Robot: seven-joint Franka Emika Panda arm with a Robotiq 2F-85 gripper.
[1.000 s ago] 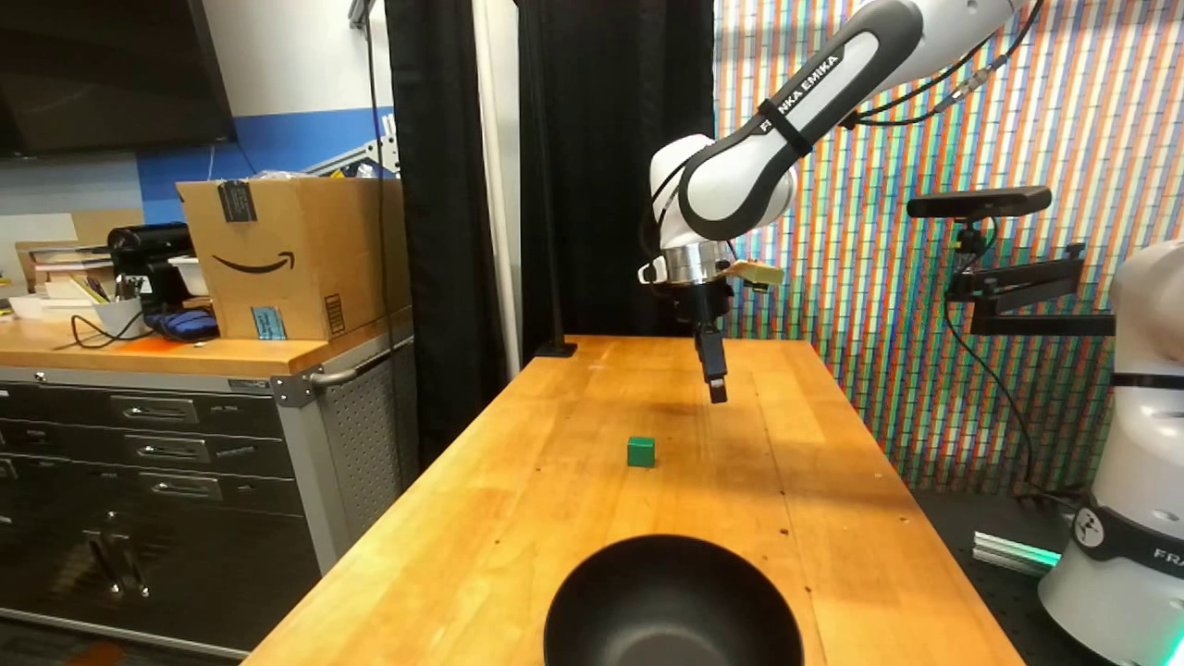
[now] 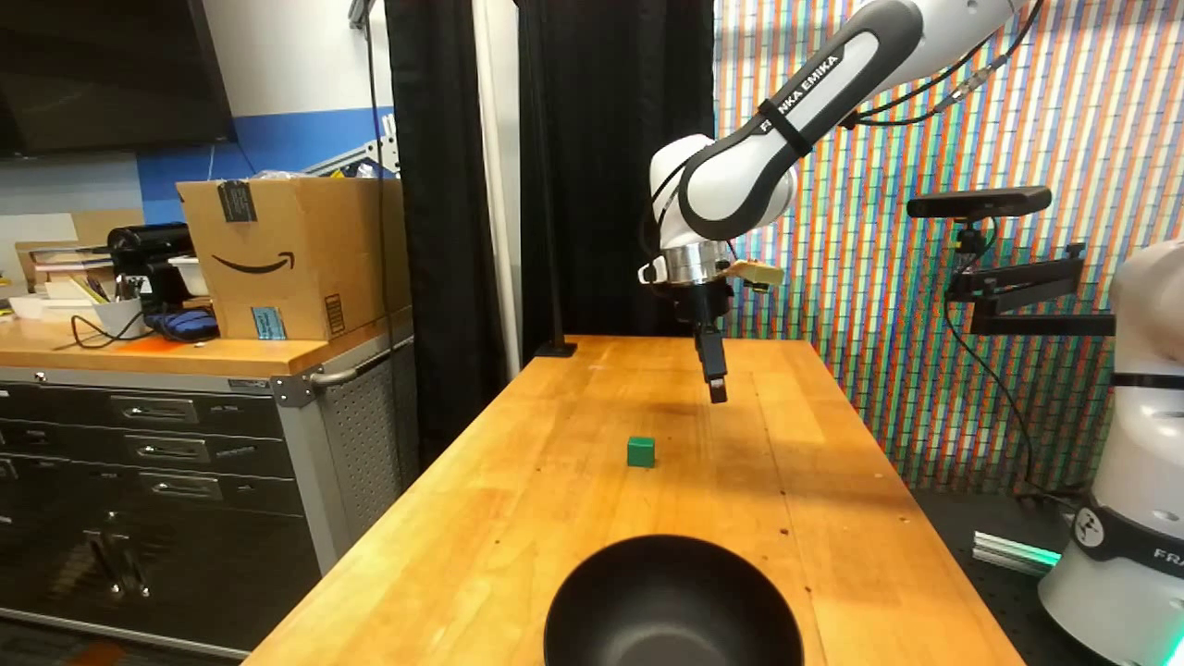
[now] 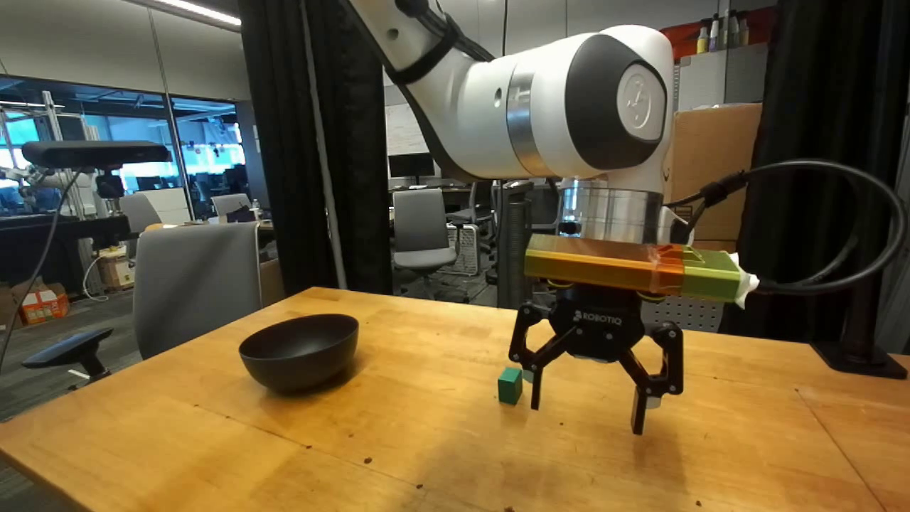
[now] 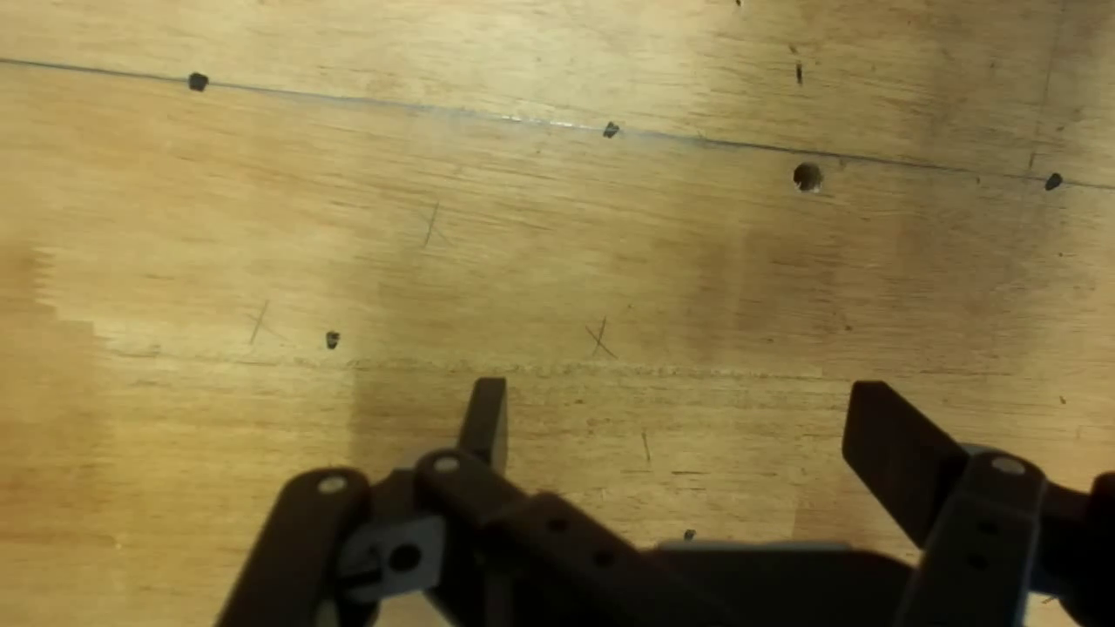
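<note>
A small green block [image 2: 640, 451] rests on the wooden table, between the black bowl and the arm; exterior view 2 shows the same block [image 3: 510, 387] just left of the gripper's left finger. The black bowl [image 2: 672, 599] stands upright at the near end of the table in exterior view 1, and its inside looks empty. My gripper [image 3: 586, 418] hangs above the table, pointing down, with its fingers spread wide. In the wrist view, only bare wood lies between the open fingertips of the gripper; neither block nor bowl appears there.
The wooden table [image 2: 544, 522] is otherwise mostly clear. The white arm's base [image 2: 1132, 477] stands beyond its right edge, near a camera on a mount [image 2: 977, 204]. A black stand base [image 3: 857, 361] sits at the table's far right in exterior view 2.
</note>
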